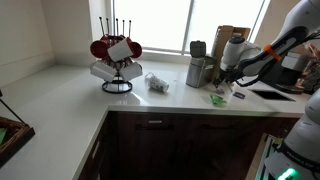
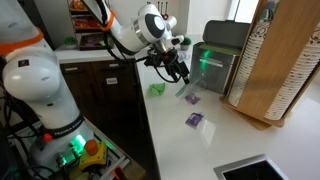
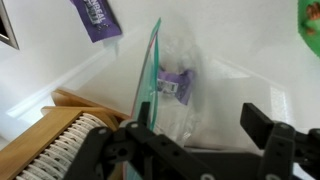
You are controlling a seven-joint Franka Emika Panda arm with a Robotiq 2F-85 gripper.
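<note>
My gripper is open above the white counter, its two dark fingers wide apart in the wrist view. A clear, see-through item, possibly a plastic bag (image 3: pixel 180 55) with a teal edge, reaches between and beyond them. That edge runs close by the left finger; whether they touch, I cannot tell. Through the clear material shows a small purple packet (image 3: pixel 175 86). Another purple packet (image 3: pixel 96 18) lies apart at the upper left, and also shows in exterior view 2 as a purple packet (image 2: pixel 194 120). A green item (image 2: pixel 155 90) rests on the counter near the gripper.
A grey bin (image 2: pixel 208 68) and a tall ribbed brown holder (image 2: pixel 262 70) stand behind the gripper. A dark, steel-rimmed opening in the counter lies at the near right. The rack of red mugs (image 1: pixel 118 60) and a white mug lying on its side are farther along the counter.
</note>
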